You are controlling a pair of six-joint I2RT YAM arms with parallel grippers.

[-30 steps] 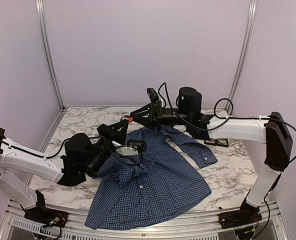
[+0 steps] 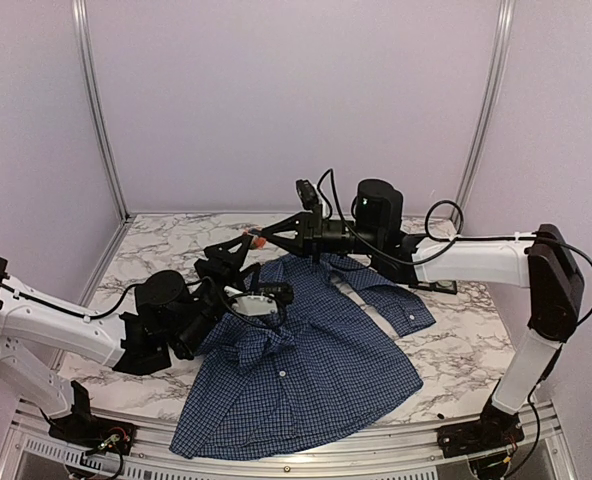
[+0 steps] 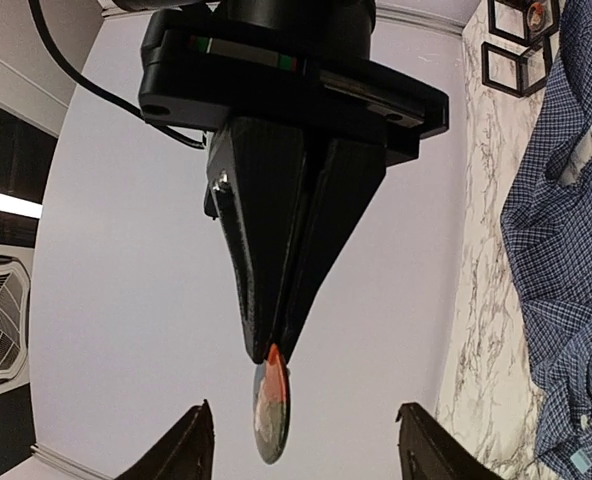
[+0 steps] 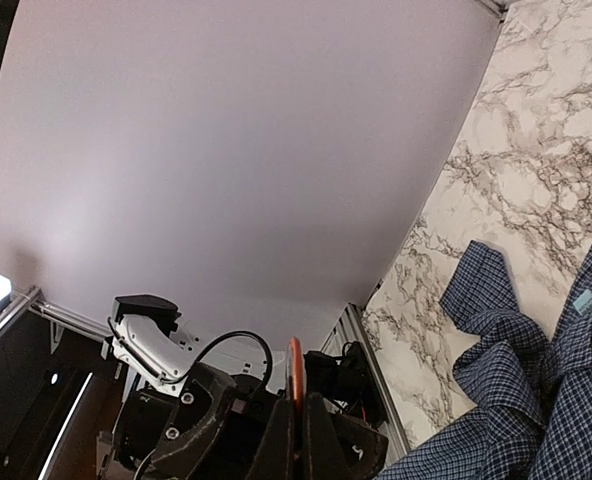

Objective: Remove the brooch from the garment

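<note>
Up above the blue checked shirt point(image 2: 326, 330), clear of the cloth, hangs the orange-red brooch point(image 3: 272, 405). My right gripper is shut on its upper end, as the left wrist view shows. In the right wrist view the brooch point(image 4: 296, 370) sticks up edge-on from the closed fingers. My left gripper stands open, its fingers wide apart on either side of the brooch's lower end and not touching it. From above, both grippers meet over the shirt's collar end, with the brooch point(image 2: 257, 240) between them.
A dark open case point(image 3: 516, 50) lies on the marble table point(image 3: 486, 300), by the right side in the top view. A pale blue tag point(image 4: 583, 301) shows on the shirt. Bare tabletop point(image 2: 166, 260) lies at the back left.
The left fingers, earlier shut on its other end, have since spread apart and let go. The left wrist has shifted slightly.
</note>
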